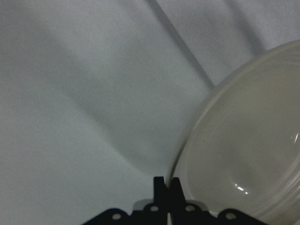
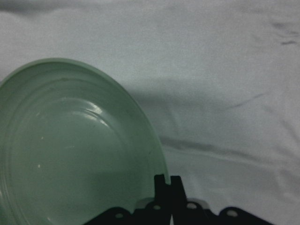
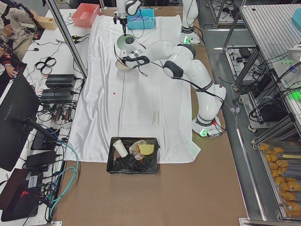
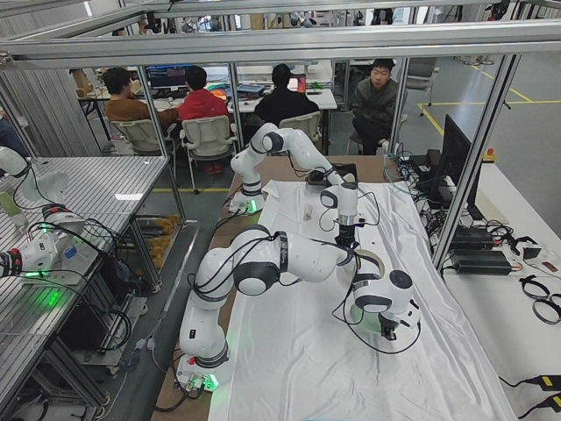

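Observation:
A cream, shallow round dish (image 1: 239, 131) fills the right of the left wrist view, its rim at my left gripper, whose fingertips are close together on that rim. In the right wrist view a green plate (image 2: 70, 150) lies on the white cloth, its rim at my right gripper, whose fingertips also sit close together on it. Both dishes are partly hidden behind the arms in the camera views.
A black lined tray (image 3: 132, 167) with a white cup and other items lies at the front of the cloth (image 3: 99, 117). A pale object (image 3: 155, 117) lies nearby. A blue bin (image 3: 148, 21) stands at the back.

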